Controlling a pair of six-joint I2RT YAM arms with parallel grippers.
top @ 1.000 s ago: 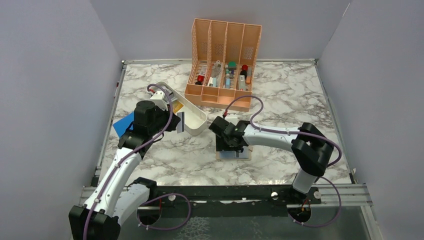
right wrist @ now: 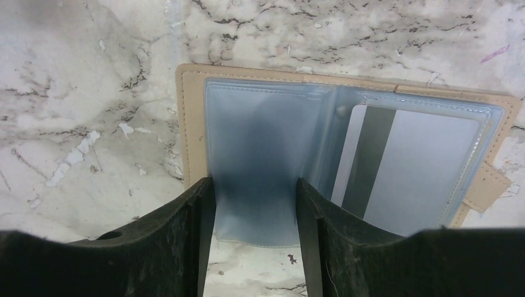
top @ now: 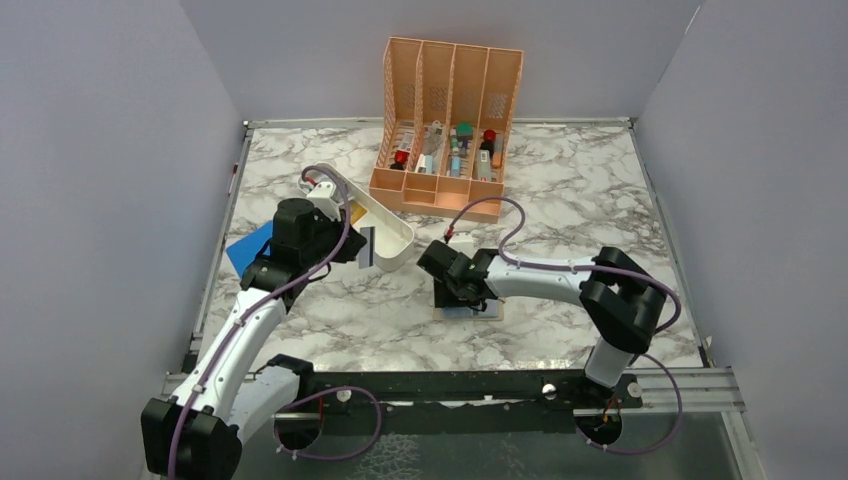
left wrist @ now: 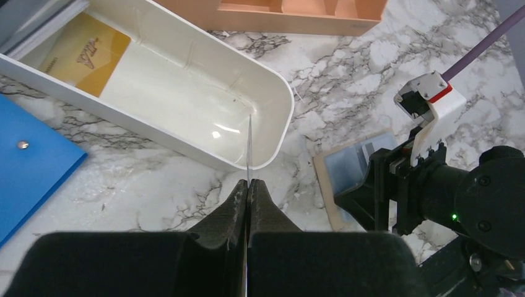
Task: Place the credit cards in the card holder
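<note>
A thin card, seen edge-on in the left wrist view, stands out from my left gripper, which is shut on it. From the top view that card looks pale with a dark stripe, beside the white tray. The open card holder lies flat on the table, with a tan border and clear bluish pockets. Its right pocket contains a white card with a dark stripe; no card shows in the left pocket. Over that left pocket my right gripper is part open, its fingers apart. Whether they touch the plastic, I cannot tell.
The white tray holds a yellow card and other items at its far end. A blue folder lies to its left. At the back stands an orange divided organizer. Marble table is clear between the tray and the holder.
My left gripper has shifted slightly right and toward the front with its card. The right gripper went a little toward the front, over the holder.
</note>
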